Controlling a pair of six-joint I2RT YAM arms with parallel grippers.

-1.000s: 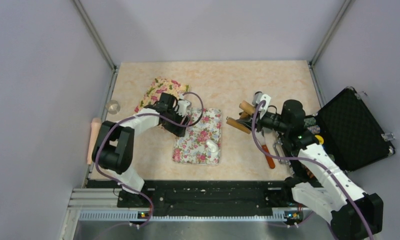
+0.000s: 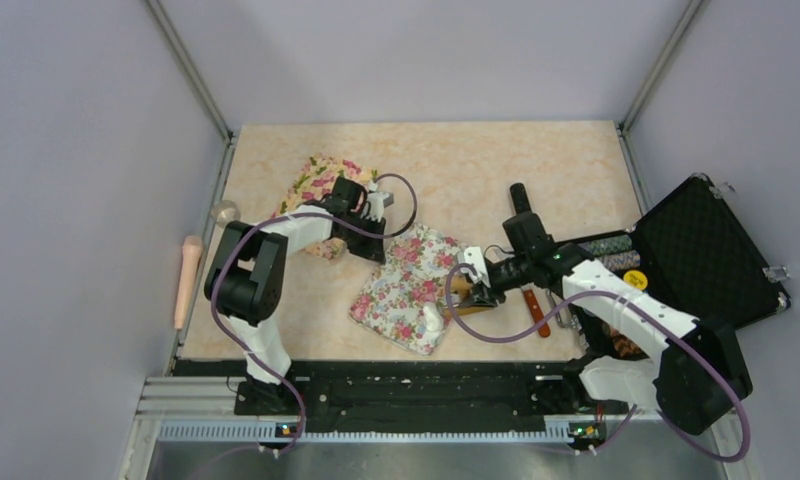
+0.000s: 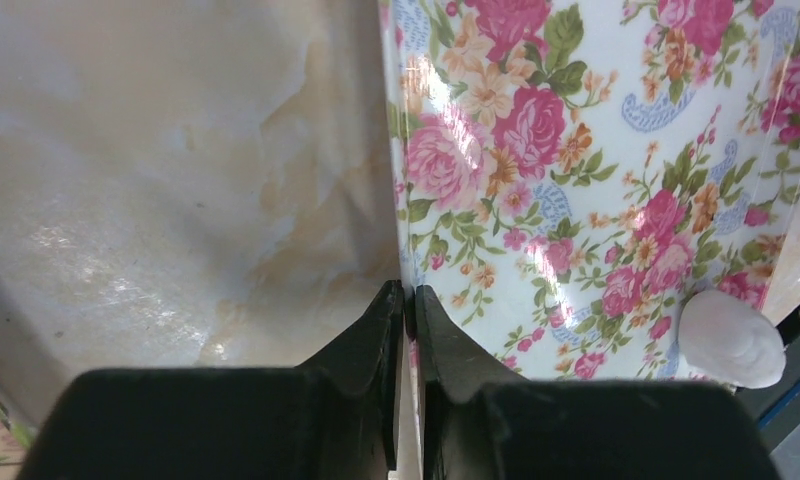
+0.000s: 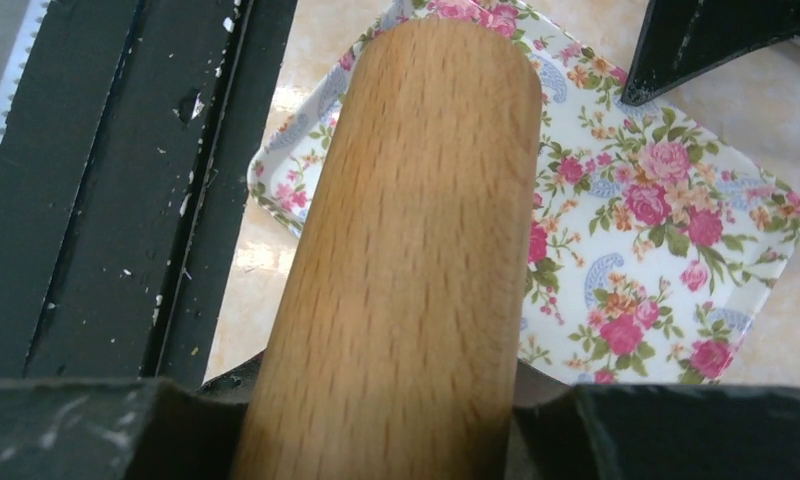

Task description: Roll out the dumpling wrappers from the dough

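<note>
The floral board lies on the table, with a white lump of dough near its right edge, also seen as the dough in the left wrist view. My left gripper is shut on the board's upright-running edge at its upper left in the top view. My right gripper is shut on the wooden rolling pin, which is over the board beside the dough and hides it in the right wrist view.
A second floral board lies at the back left. An open black case with items stands at the right, beside an orange-handled tool. The back of the table is otherwise clear.
The right gripper has moved left with the rolling pin, over the board near the dough. The board has turned clockwise, and the left gripper has moved slightly up in the top view.
</note>
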